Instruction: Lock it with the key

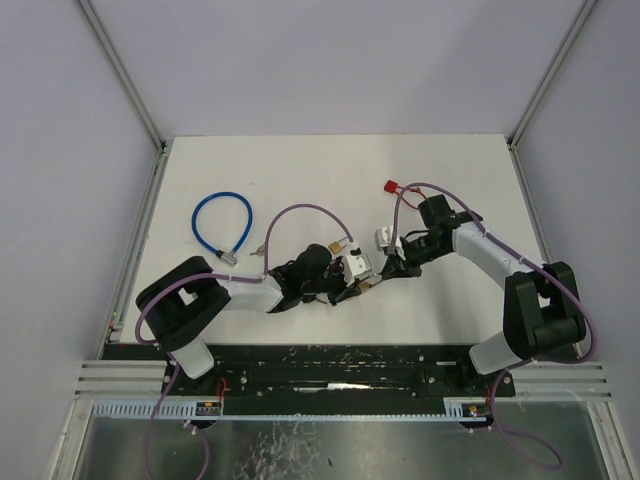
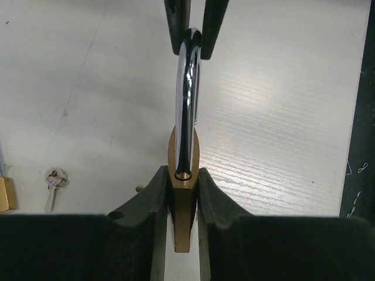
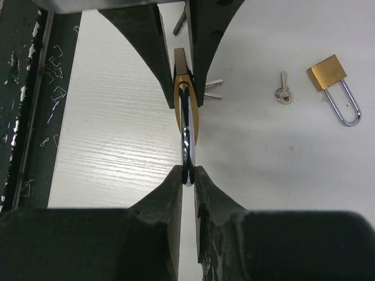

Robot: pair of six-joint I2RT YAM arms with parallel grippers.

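Observation:
A brass padlock with a long steel shackle (image 2: 185,105) hangs between both grippers at the table's middle. My left gripper is shut on its brass body (image 2: 183,225). My right gripper has its fingertips at the end of the shackle, part open by a narrow amount or closed round it; which is hard to tell. A silver key lies loose on the table, also seen in the right wrist view (image 3: 284,91).
A second padlock (image 3: 327,74) lies near the key. A blue cable lock (image 1: 222,195) lies at left, a red item (image 1: 392,187) at the back. The back of the table (image 1: 300,160) is otherwise clear.

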